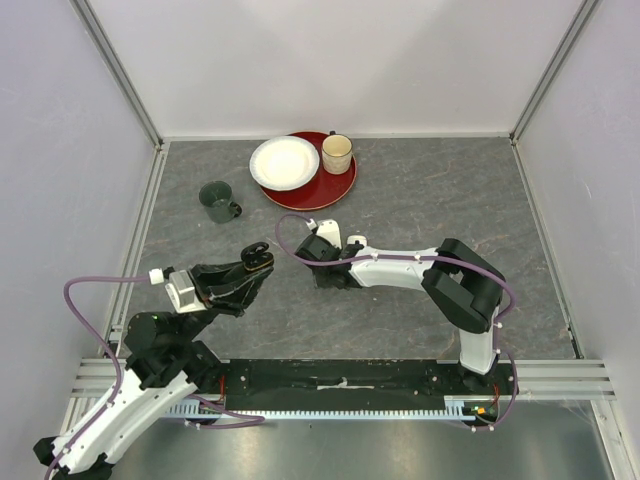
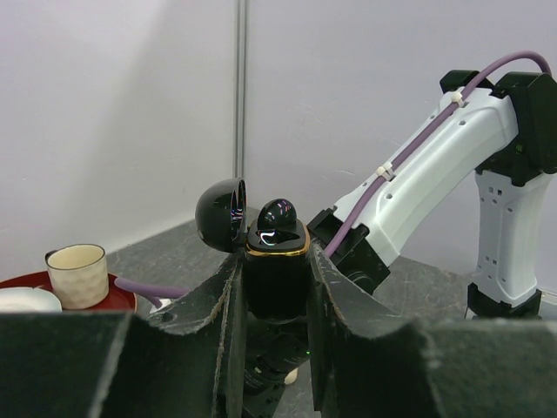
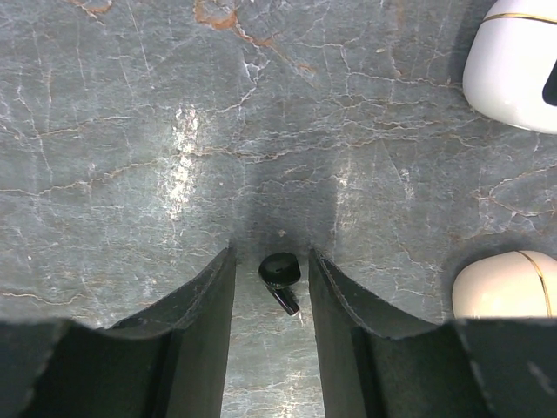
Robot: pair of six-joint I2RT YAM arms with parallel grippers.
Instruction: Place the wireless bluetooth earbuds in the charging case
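Note:
A black charging case [image 2: 277,270] with a gold rim is held upright, my left gripper shut on it. Its round lid [image 2: 221,215] stands raised, and a glossy rounded black piece shows at the case's opening. In the top view this case [image 1: 257,258] is above the left part of the table. A black earbud [image 3: 280,271] with a short stem appears in the right wrist view. My right gripper is open and pointing down, one finger on either side of the earbud with gaps between. The top view hides these fingertips under the arm.
A white case [image 3: 512,74] and a cream case [image 3: 500,287] lie to the right in the right wrist view. Farther back are a red tray [image 1: 325,192] with a plate [image 1: 284,163] and a cream mug [image 1: 337,153], plus a dark mug [image 1: 218,202].

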